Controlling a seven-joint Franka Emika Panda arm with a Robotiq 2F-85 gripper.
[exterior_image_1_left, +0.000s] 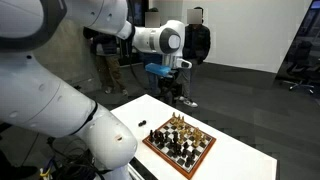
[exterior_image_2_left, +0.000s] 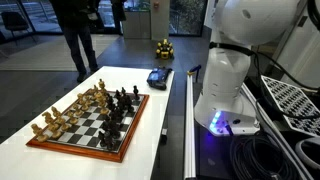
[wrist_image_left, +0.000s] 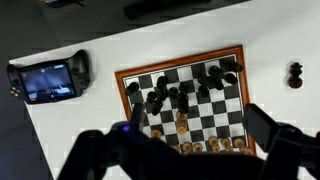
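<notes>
A chessboard with a brown wooden frame (wrist_image_left: 146, 70) lies on the white table, seen from above in the wrist view. Dark chess pieces (wrist_image_left: 182, 103) are bunched over its upper half. Light pieces (wrist_image_left: 182, 126) stand lower down, several along the bottom edge. My gripper is open above the board, its dark fingers wide apart at either side with nothing held between them. From the side, the gripper (exterior_image_1_left: 178, 92) hangs well clear of the pieces. One dark piece (wrist_image_left: 295, 75) is off the board, on the table to its right.
A dark handheld device with a lit screen (wrist_image_left: 48, 82) lies at the table's edge, left of the board. Bare white table (exterior_image_1_left: 240, 158) extends beside the board. A person (exterior_image_2_left: 78, 35) stands behind the table.
</notes>
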